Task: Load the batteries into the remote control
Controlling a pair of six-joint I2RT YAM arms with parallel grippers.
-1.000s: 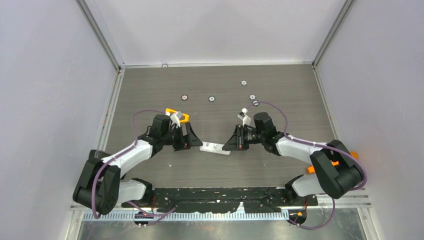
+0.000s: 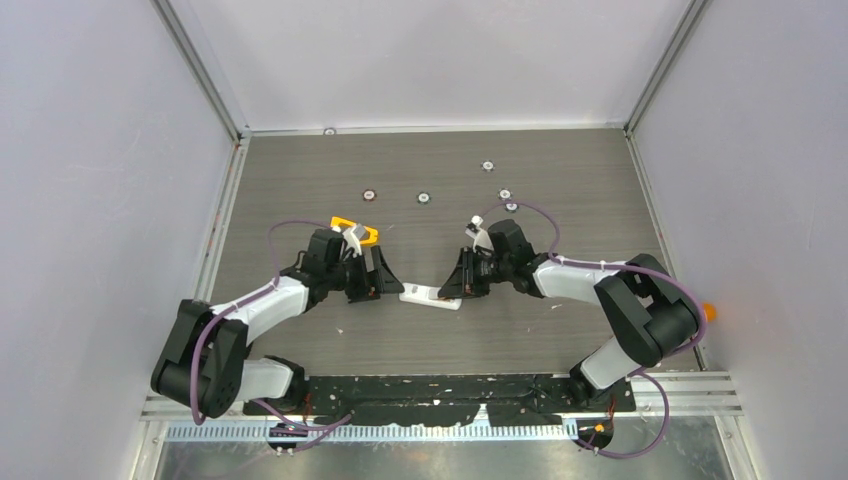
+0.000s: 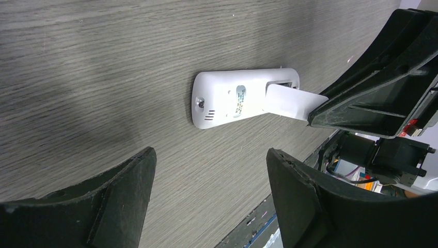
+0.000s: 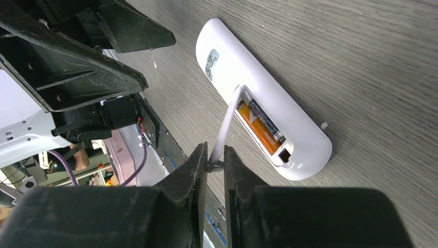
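The white remote (image 2: 428,300) (image 3: 224,101) (image 4: 304,155) lies on the table between my grippers, its compartment uncovered, with an orange battery (image 4: 258,129) and a dark battery (image 4: 266,119) inside. My right gripper (image 2: 445,291) has its fingertips on either side of the white battery cover (image 3: 292,102) (image 4: 226,116), which is raised at a slant over the compartment, one end at the remote. My left gripper (image 2: 390,280) stands open at the remote's other end, nothing between its fingers.
A yellow object (image 2: 368,237) lies behind the left gripper. Several small round objects (image 2: 424,198) are spread over the back of the table. The table's front edge runs below the remote, and the middle behind it is fairly clear.
Over the last second my right arm has shifted slightly toward the back and left over the remote, and the orange inside it came into view. The left arm has barely moved.
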